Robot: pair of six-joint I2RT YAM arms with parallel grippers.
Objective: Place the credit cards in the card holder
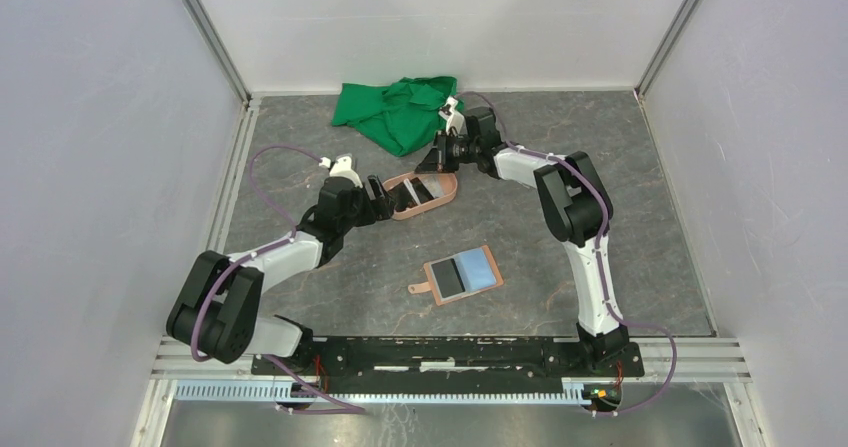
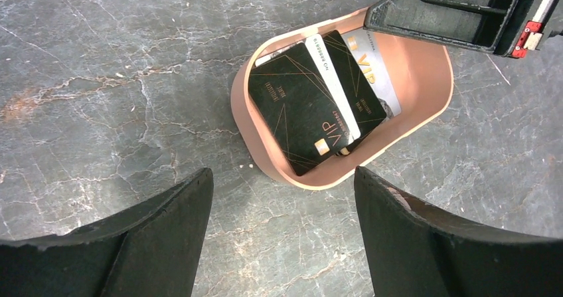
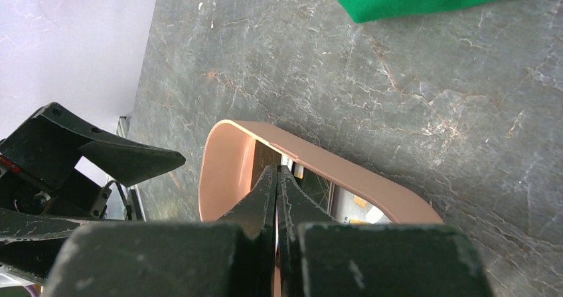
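Observation:
Black and white credit cards (image 2: 302, 104) lie overlapping inside the pink oval tray (image 2: 251, 134). One narrow white strip with lettering runs between the black ones in the left wrist view. Over the tray's far rim, my right gripper is shut, its fingertips pressed together with no card between them. The left gripper stands open at the tray's left end, its fingers apart and empty. The card holder (image 1: 463, 275), brown-edged with a black and a blue panel and a strap, lies flat on the table nearer the robot.
A crumpled green cloth (image 1: 400, 112) lies behind the tray, close to my right gripper. White walls bound the table at both sides and the back. The table right of the card holder is clear.

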